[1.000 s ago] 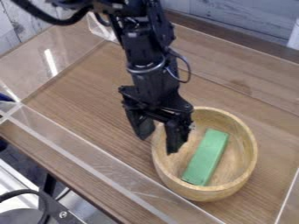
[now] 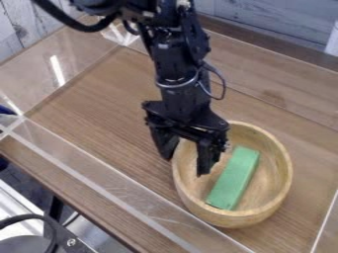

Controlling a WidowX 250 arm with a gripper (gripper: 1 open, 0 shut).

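A round tan bowl (image 2: 274, 199) sits on the wooden table at the lower right. In it lies a green rectangular block (image 2: 232, 178), tilted lengthwise toward the viewer. My black gripper (image 2: 189, 148) hangs over the left rim of the bowl, left of the green block and apart from it, with its fingers spread open and nothing seen between them.
The wooden tabletop (image 2: 93, 109) is clear to the left and behind. A clear plastic edge runs along the front left, with cables at the lower left corner. A white wall stands at the back.
The arm and gripper have shifted slightly, with small changes in the gripper's angle. The bowl and green block look unchanged.
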